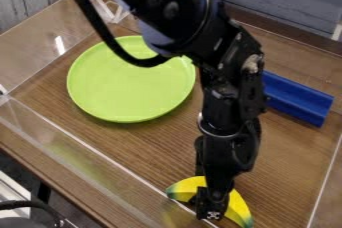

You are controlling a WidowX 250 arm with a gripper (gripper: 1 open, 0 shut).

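Note:
My black gripper [214,197] is lowered at the front of the wooden table, its fingertips down at a yellow banana-like object [238,208] with green tips. The object lies near the clear front edge and is partly hidden behind the fingers. Whether the fingers are closed on it is not clear from this angle.
A green plate [120,84] lies at the back left. A blue tray-like block [297,100] sits at the right behind the arm. Clear side walls border the wooden surface [107,147], which has free room left of the gripper.

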